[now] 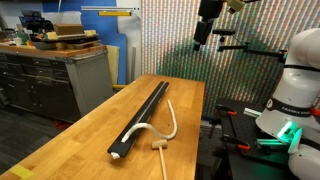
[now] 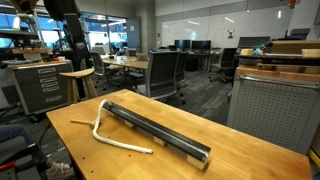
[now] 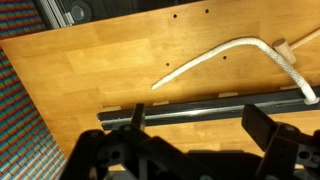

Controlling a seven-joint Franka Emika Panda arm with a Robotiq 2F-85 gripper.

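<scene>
A white rope [image 1: 170, 122] lies curved on the wooden table, one end resting over a long dark channel [image 1: 133, 125]. In the wrist view the rope [image 3: 215, 51] runs from a free end near the middle to the channel [image 3: 190, 110] at the right. A wooden mallet [image 1: 163, 160] lies beside the rope at the near edge. High above the table my gripper stands open, its two fingers wide apart with nothing between them. In the second exterior view, the rope [image 2: 115, 142] lies in front of the channel [image 2: 150, 127].
Pale wooden blocks [image 2: 198, 160] show under the channel's ends. Bare table [image 1: 75, 140] stretches away on the channel's far side. A dark cabinet [image 1: 45, 85] stands behind the table, and a wooden stool [image 2: 76, 80] shows behind the arm.
</scene>
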